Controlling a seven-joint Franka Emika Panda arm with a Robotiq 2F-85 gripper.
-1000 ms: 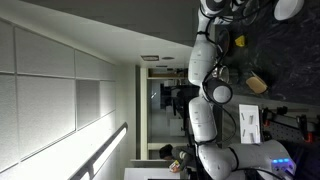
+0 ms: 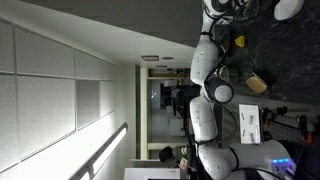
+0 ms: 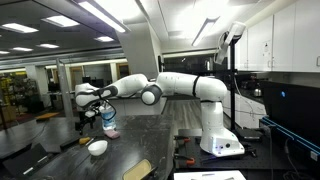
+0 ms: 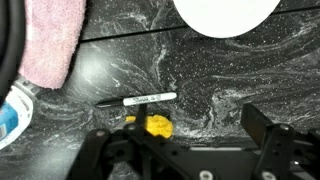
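My gripper is open above the dark stone-like counter, its two black fingers well apart and nothing between them. In the wrist view, a white and dark marker point(image 4: 150, 98) lies on the counter ahead of the fingers. Just nearer lies a yellow object point(image 4: 158, 126), partly hidden by the left finger. A round white bowl or plate point(image 4: 225, 12) is cut off by the top edge. The second exterior view has the white bowl point(image 3: 97, 148) to the right of the yellow object point(image 3: 84, 141), with my gripper point(image 3: 88, 116) above the counter's far end.
A pink towel point(image 4: 52, 42) and a white and blue container point(image 4: 12, 114) occupy the wrist view's left side. A brown block-like object point(image 2: 256, 84) rests on the counter closer to the arm's base. Bare counter lies right of the marker.
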